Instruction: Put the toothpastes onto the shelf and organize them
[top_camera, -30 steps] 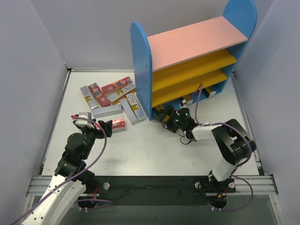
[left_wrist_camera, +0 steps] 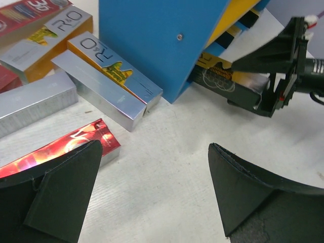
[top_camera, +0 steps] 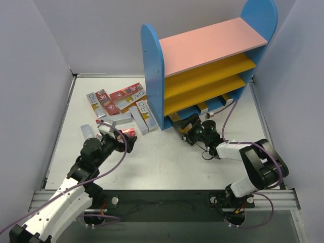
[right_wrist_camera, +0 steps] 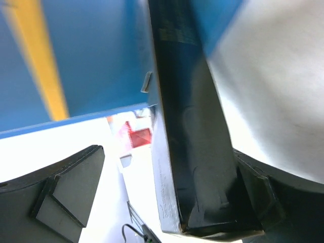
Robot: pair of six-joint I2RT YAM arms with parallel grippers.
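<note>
A blue shelf with yellow boards stands at the back right. A black toothpaste box sits partly inside its bottom compartment at the left end, protruding toward my right gripper, whose open fingers are around its outer end. In the right wrist view this box fills the middle. Other boxes stand farther right in that bottom row. My left gripper hangs open over the table near a red box, nothing between its fingers.
Silver, red and orange toothpaste boxes lie grouped left of the shelf. The front middle of the white table is clear.
My left gripper has moved right and slightly down. My right gripper has shifted a little right, away from the shelf's left end, and the black box shows more outside it.
</note>
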